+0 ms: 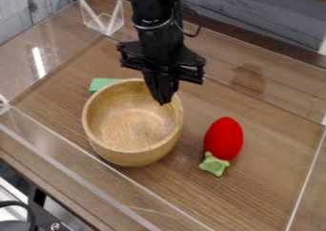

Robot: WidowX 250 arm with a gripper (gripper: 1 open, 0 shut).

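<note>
My black gripper (pixel 160 95) points down over the back rim of a wide wooden bowl (pixel 121 132) at the centre left; its fingertips look shut, with nothing visible between them. A red strawberry-like object (pixel 223 136) with a green leafy end (pixel 214 165) lies on the table to the right of the bowl. A flat green object (pixel 103 84) lies behind the bowl at the left, partly hidden by it.
The wooden table (pixel 261 192) is mostly clear at the right, front and back. A clear plastic holder (pixel 102 10) stands at the back left edge. A dark cable lies at the bottom left corner.
</note>
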